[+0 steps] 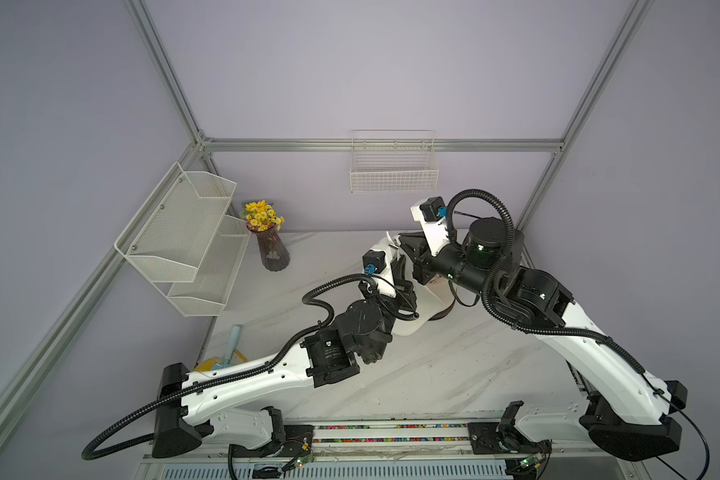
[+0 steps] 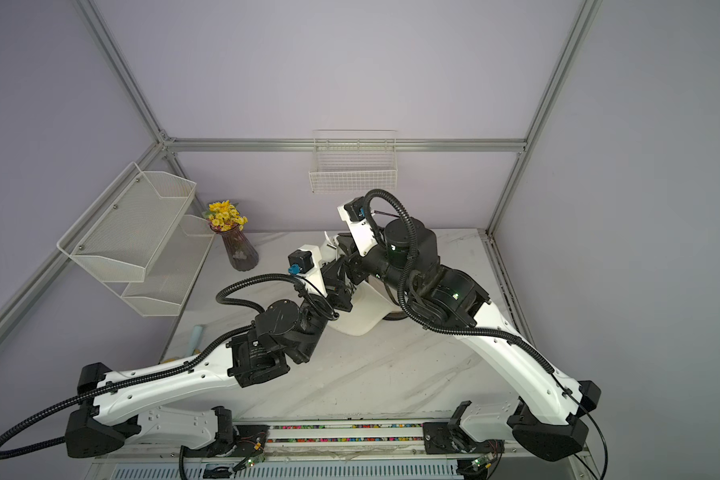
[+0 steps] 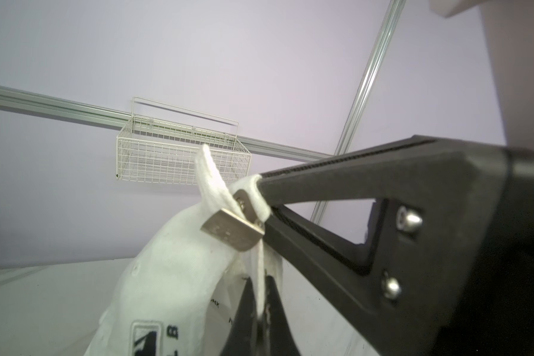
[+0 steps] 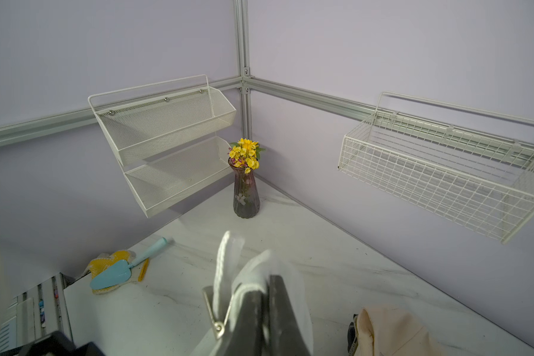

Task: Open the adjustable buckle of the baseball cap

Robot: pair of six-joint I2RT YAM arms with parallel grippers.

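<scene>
A white baseball cap is held up at the middle, between my grippers. In the left wrist view its strap runs through a metal buckle. My left gripper is shut on the cap's strap, thin white fabric between its fingers. My right gripper is shut on the strap beside the buckle; the buckle also shows at the right wrist view's lower middle. In the top views the arms hide much of the cap.
A vase of flowers stands at the back left, near a wire shelf. A blue trowel and yellow item lie at left. Beige cloth lies on the table. A basket hangs at the back.
</scene>
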